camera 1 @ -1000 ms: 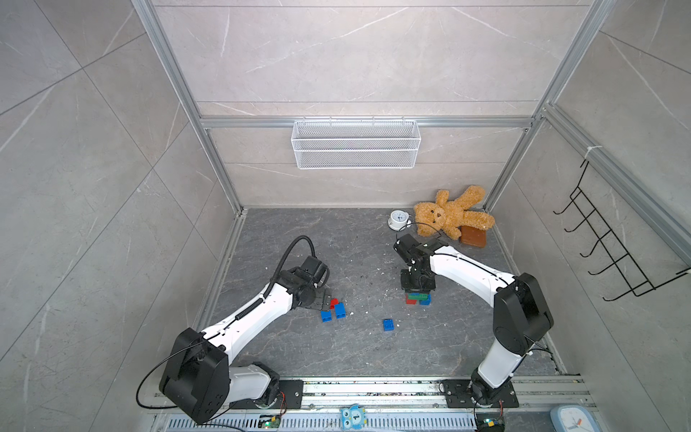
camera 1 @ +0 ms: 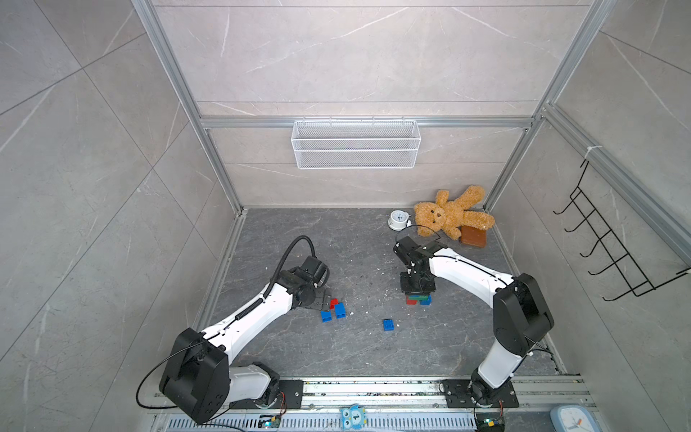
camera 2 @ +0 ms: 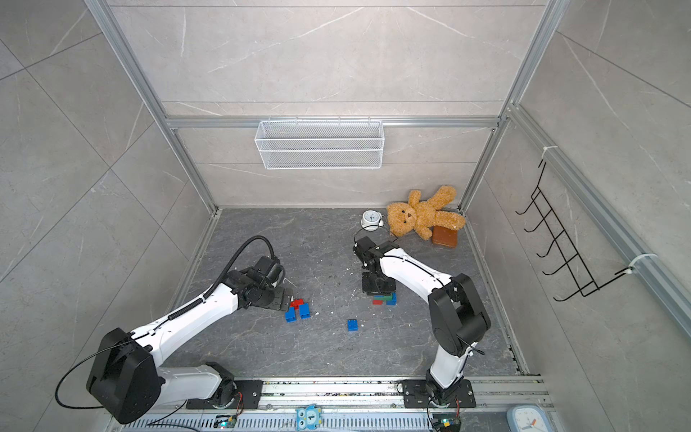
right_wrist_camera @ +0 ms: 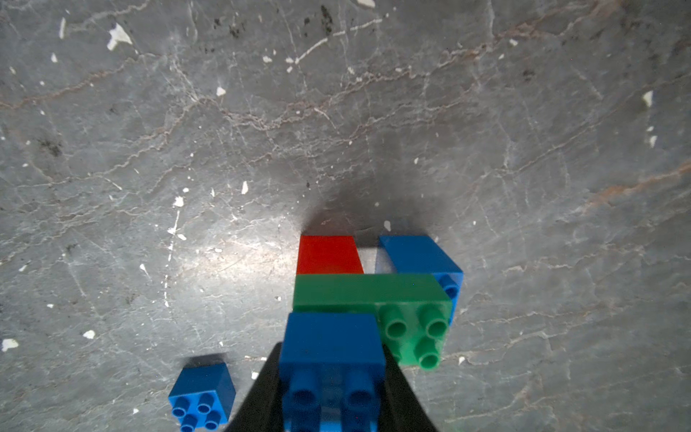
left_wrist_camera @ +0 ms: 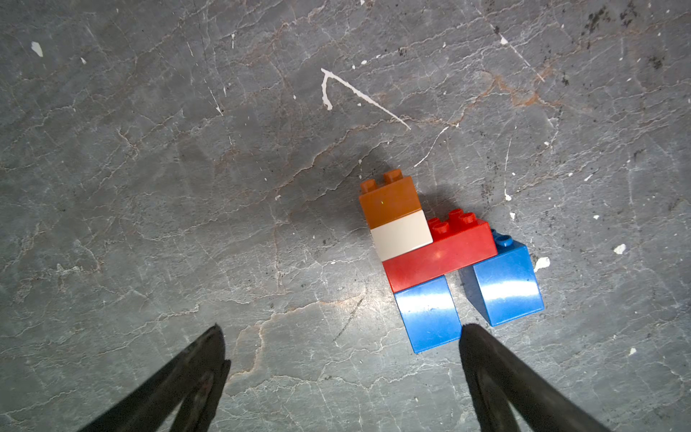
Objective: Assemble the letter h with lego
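Observation:
In the left wrist view my left gripper is open above a group of bricks: orange (left_wrist_camera: 392, 205), white (left_wrist_camera: 399, 234), red (left_wrist_camera: 439, 255) and two blue (left_wrist_camera: 424, 316) (left_wrist_camera: 504, 288). In the right wrist view my right gripper is shut on a blue brick (right_wrist_camera: 331, 338), held over a green brick (right_wrist_camera: 338, 288) that lies across a red brick (right_wrist_camera: 327, 252) and another blue brick (right_wrist_camera: 417, 252). Whether the held brick touches the green one cannot be told.
A loose blue brick (right_wrist_camera: 205, 388) lies apart between the arms. A teddy bear (camera 1: 450, 216), a white cup (camera 1: 398, 219) and a brown box (camera 1: 473, 235) stand at the back right. The table's middle (camera 1: 360, 259) is otherwise clear.
My right arm shifted slightly over the right-hand bricks. The left arm and the other bricks look unchanged.

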